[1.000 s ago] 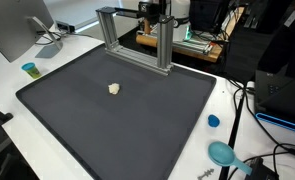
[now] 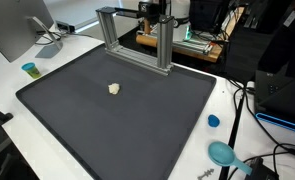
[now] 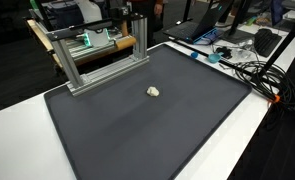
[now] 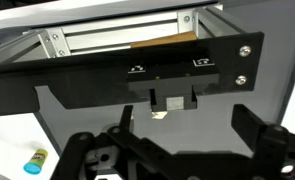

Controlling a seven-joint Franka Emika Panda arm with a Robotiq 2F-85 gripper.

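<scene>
A small beige lump (image 2: 114,88) lies alone on the dark grey mat (image 2: 97,125), toward its back half in exterior view 1. Exterior view 2 shows the same lump (image 3: 152,92) right of the metal frame. In the wrist view, my gripper is open, its dark fingers (image 4: 254,132) spread wide with nothing between them. Beyond the black bar with its small bracket, a bit of the beige lump (image 4: 159,114) shows; the bracket hides part of it. My gripper cannot be made out clearly in either exterior view.
An aluminium frame (image 2: 137,59) stands along the mat's back edge. A blue-green cup (image 2: 31,70) is off the mat at left. A blue lid (image 2: 213,121) and a turquoise ladle-like item (image 2: 224,154) lie at right, near black cables. Most of the mat is clear.
</scene>
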